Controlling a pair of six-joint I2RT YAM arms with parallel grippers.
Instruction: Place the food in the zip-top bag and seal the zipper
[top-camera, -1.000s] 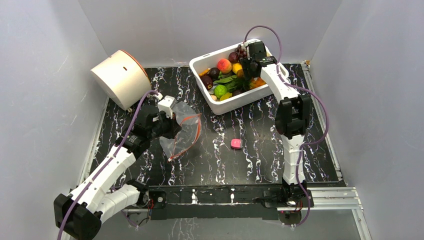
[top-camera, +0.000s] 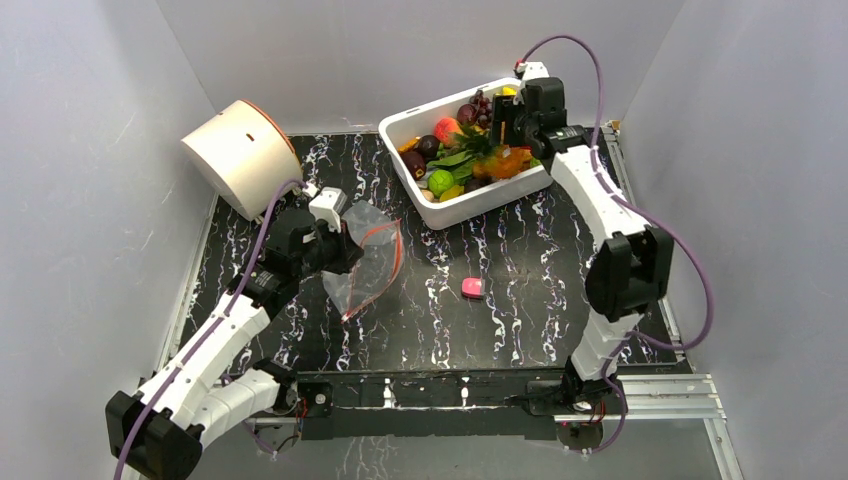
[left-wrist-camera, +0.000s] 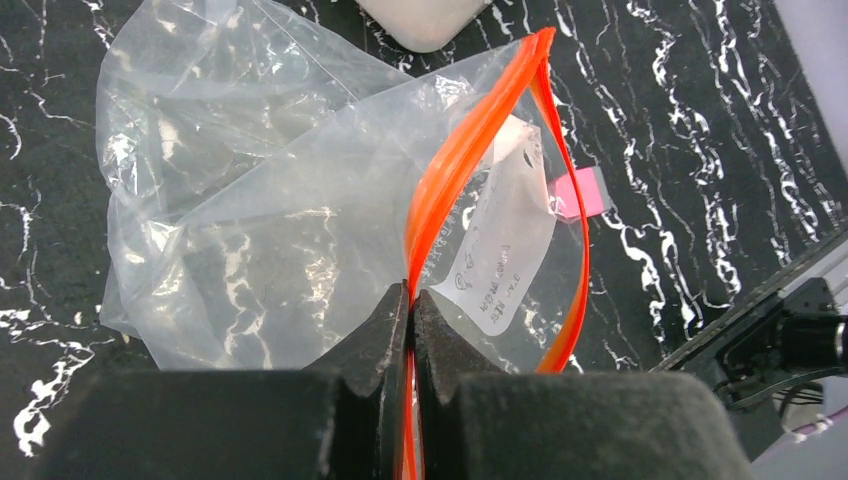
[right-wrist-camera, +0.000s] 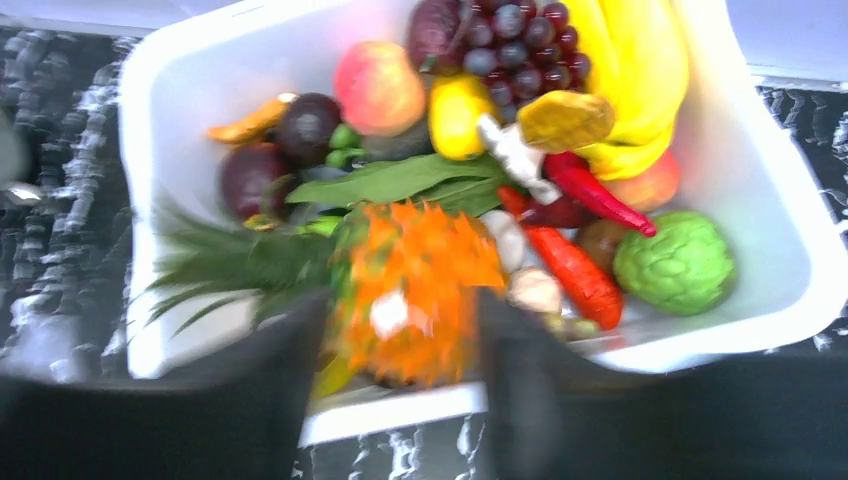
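The clear zip top bag (left-wrist-camera: 270, 240) lies on the left of the table with its orange-edged mouth spread. My left gripper is shut on the bag's orange zipper edge (left-wrist-camera: 455, 165). Over the white bin my right gripper is part open, its fingers blurred. An orange pineapple (right-wrist-camera: 415, 265) with green leaves, blurred as well, shows between those fingers, one on each side. Whether they press on it cannot be made out. From above, the pineapple (top-camera: 503, 163) appears just below the gripper, over the other food.
The white bin (top-camera: 490, 205) holds mixed food, including a peach (right-wrist-camera: 378, 88), grapes (right-wrist-camera: 525, 50), bananas (right-wrist-camera: 640, 60) and red peppers (right-wrist-camera: 580, 270). A small pink object (top-camera: 473, 288) sits mid-table. A cream cylinder (top-camera: 240, 158) stands at the back left. Front right table is clear.
My right gripper has risen and shifted to the right over the bin. The pineapple looks larger and blurred, its leaves now over the yellow fruit. The left arm and bag have hardly moved.
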